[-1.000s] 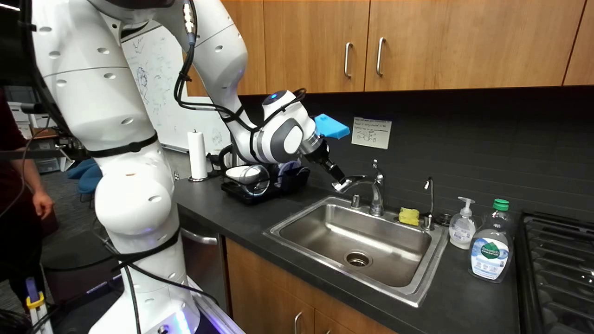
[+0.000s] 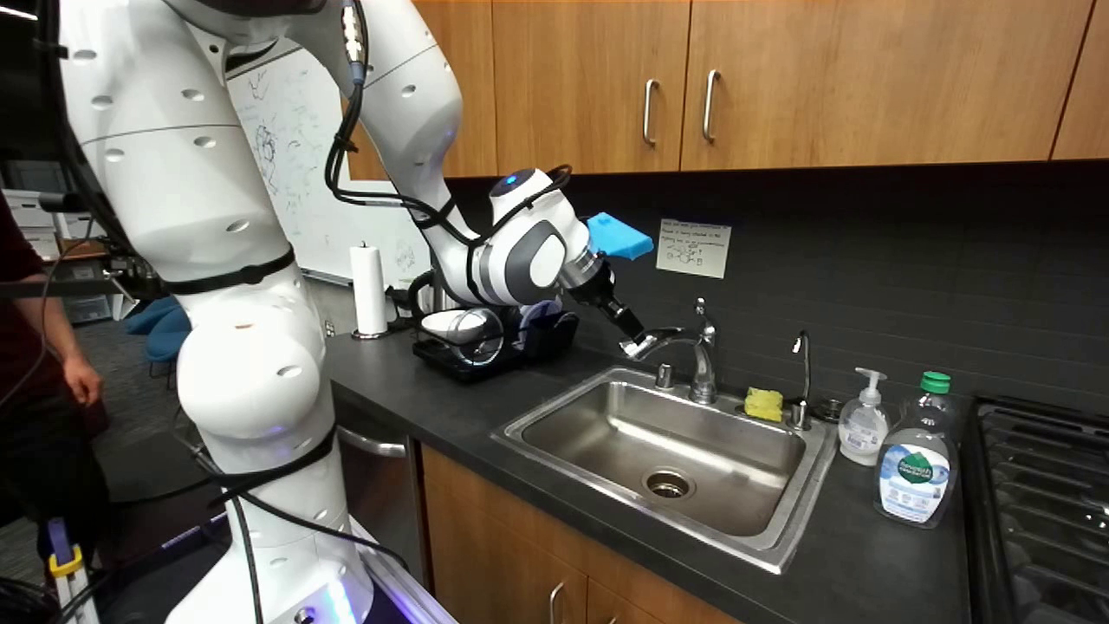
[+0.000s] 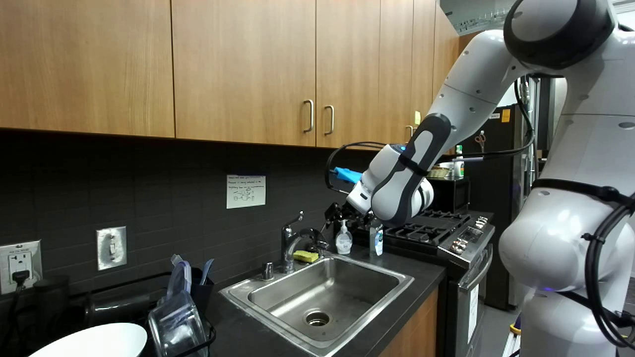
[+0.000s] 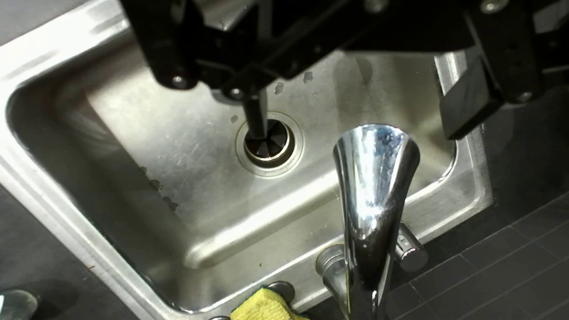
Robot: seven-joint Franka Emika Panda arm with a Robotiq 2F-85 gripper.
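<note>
My gripper stands open over the sink, its two fingers wide apart and nothing between them. One finger (image 4: 257,114) lies over the drain in the wrist view; the other finger's pad (image 4: 469,101) is beyond the sink's far side. The chrome faucet (image 4: 373,181) points up between them, its spout end close to the gap. From exterior view 1 the gripper (image 2: 624,321) appears right at the spout's tip; whether they touch cannot be told. The steel sink (image 2: 556,414) is empty, with its drain (image 2: 667,483) uncovered.
A yellow sponge (image 2: 764,404) lies behind the sink. To its right are a soap pump (image 2: 863,426), a dish soap bottle (image 2: 917,473) and the stove (image 2: 1045,510). A dish rack (image 2: 535,338) stands left of the sink. Cabinets (image 2: 593,83) hang above.
The arm and the sink area look the same as before. Only the person at the left edge has shifted slightly.
</note>
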